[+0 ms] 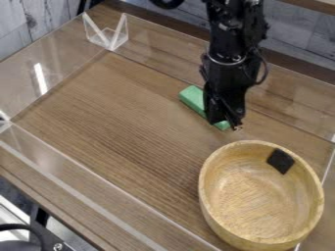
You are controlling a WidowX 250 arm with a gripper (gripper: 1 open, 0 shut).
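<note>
The black robot arm comes down from the top middle, its gripper (225,116) low over a green block (202,102) on the wooden table. The gripper covers part of the block's right end; whether it touches the block is unclear. Its fingertips are small and dark, and I cannot tell how they stand.
A large round tan tub (260,208) with a black patch on its rim fills the lower right. A clear plastic corner piece stands at the back left. The left and middle of the table (92,127) are clear. A pale wall edge runs along the back right.
</note>
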